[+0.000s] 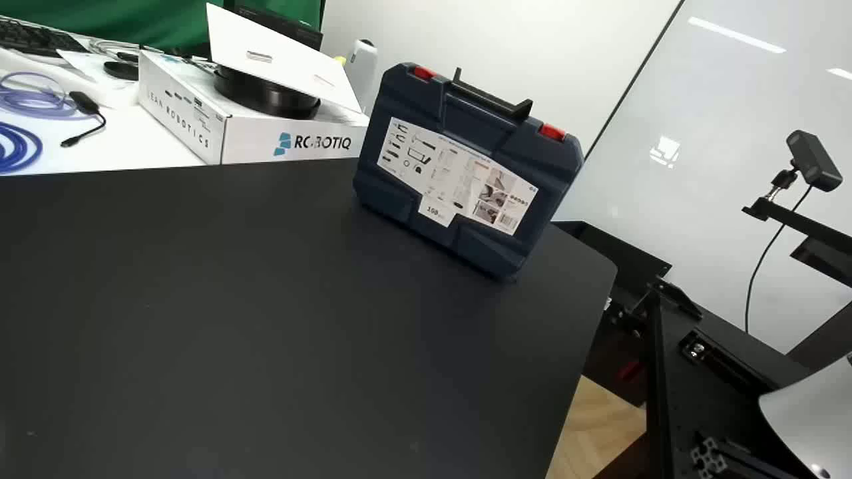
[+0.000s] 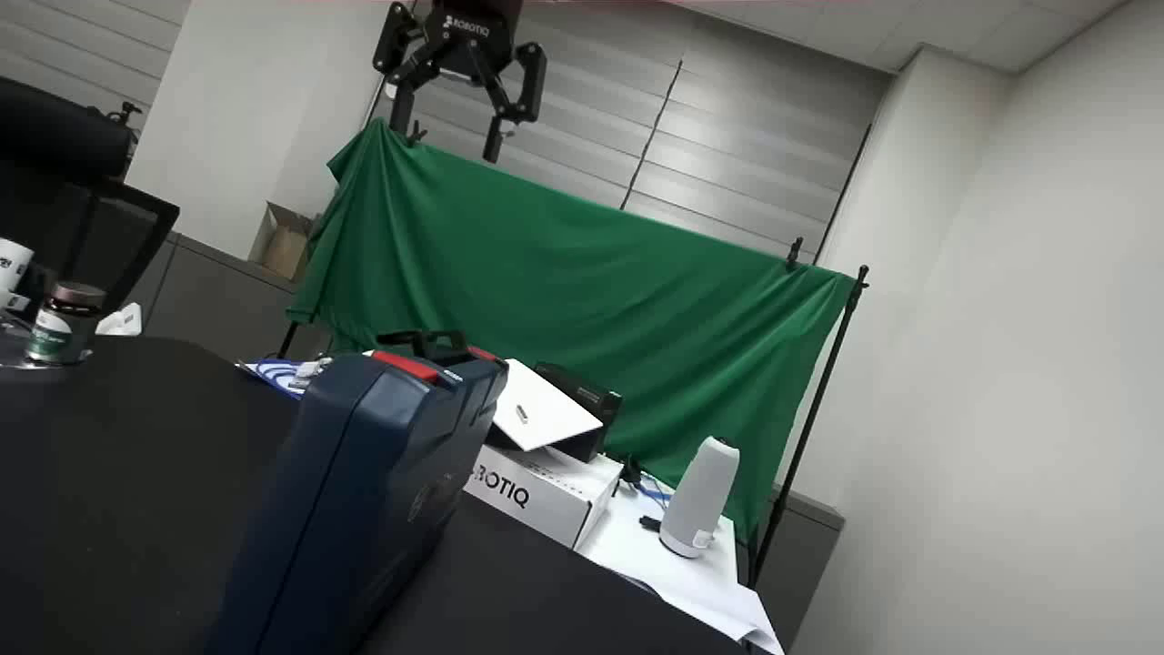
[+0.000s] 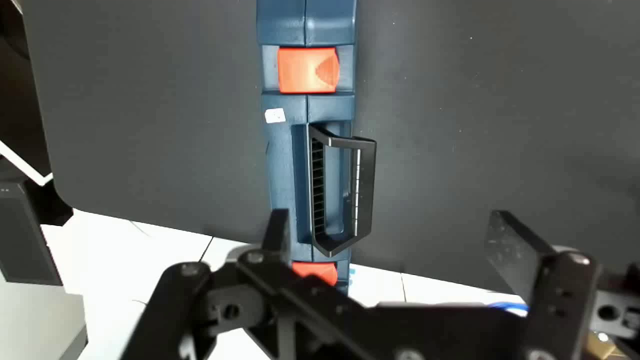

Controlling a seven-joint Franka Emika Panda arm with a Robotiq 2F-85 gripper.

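A dark blue tool case stands upright on the black table, its labelled face turned to exterior view 1. Two red latches and a black handle run along its top; the handle is tipped out to one side. In exterior view 2 the case shows its narrow end. My gripper hangs high above, its fingers spread wide and empty. From the wrist view, the gripper is open, with the handle lying between the lines of its fingers but well below them. Exterior view 1 does not show the gripper.
Bare black table surrounds the case, with its right edge close by. Behind it, a white Robotiq box and cables sit on a white table. A jar stands at the far left in exterior view 2.
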